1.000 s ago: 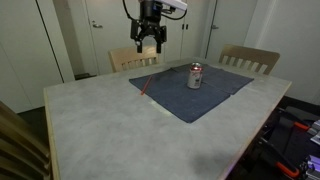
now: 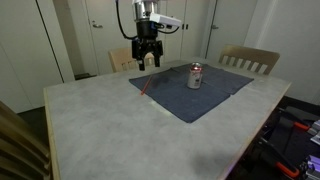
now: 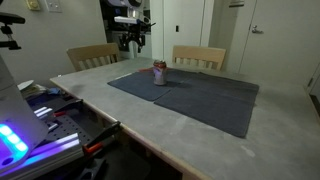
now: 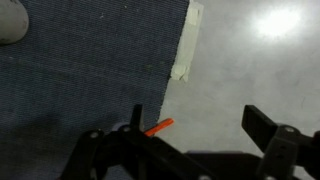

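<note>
Above the far edge of the dark mat hangs my gripper (image 2: pixel 148 66), its two fingers apart and nothing between them. A thin orange-red stick (image 2: pixel 146 87) lies below it, along the mat's left edge. In the wrist view the orange end of the stick (image 4: pixel 160 127) pokes out beside the left finger (image 4: pixel 136 122), which hides the rest of it. My gripper (image 3: pixel 133 46) is clear of the table in the second exterior view. A can (image 2: pixel 195 77) stands upright on the mat, to the right of the stick.
The dark mat (image 2: pixel 190 103) covers part of the table, with a pale tape strip (image 4: pixel 187 40) at its edge. Bare grey tabletop (image 2: pixel 100 120) stretches to the left. Chairs (image 3: pixel 200 58) stand around the table.
My gripper has come down toward the table and shifted slightly left in exterior view 1. The stick and the can have stayed in place.
</note>
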